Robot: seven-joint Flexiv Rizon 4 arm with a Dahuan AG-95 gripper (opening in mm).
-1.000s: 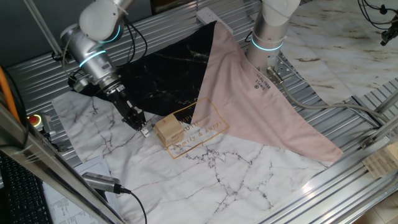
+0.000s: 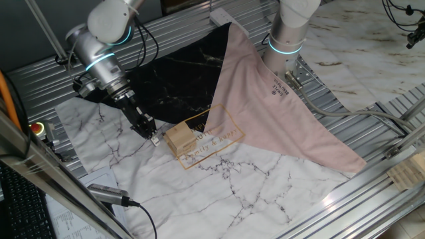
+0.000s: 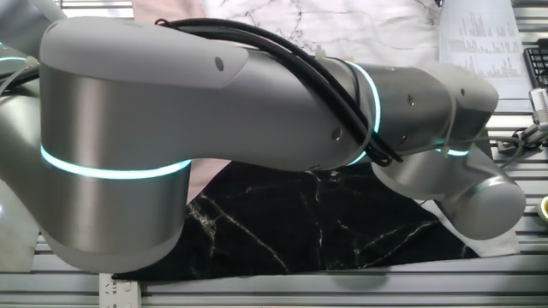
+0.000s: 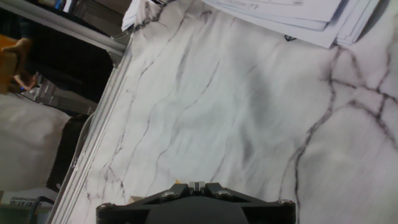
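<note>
On the marble-patterned cloth (image 2: 133,179) stands a tan box-like block (image 2: 180,140), beside the cloth's gold-framed lettering. My gripper (image 2: 155,139) points down just left of this block, apart from it. A small white bit shows at its tips; whether it belongs to the fingers or is a separate thing, I cannot tell. From the wrist view, the two dark fingers of the gripper meet at the bottom edge, shut, with no clear object between them. In exterior view 2 my arm (image 3: 282,111) hides both gripper and block.
Black (image 2: 179,79) and pink (image 2: 265,119) areas of cloth lie behind and to the right. Papers (image 4: 305,15) lie at one edge. A metal post (image 2: 60,166) and a cabled device (image 2: 109,195) stand front left. Cloth in front of the block is clear.
</note>
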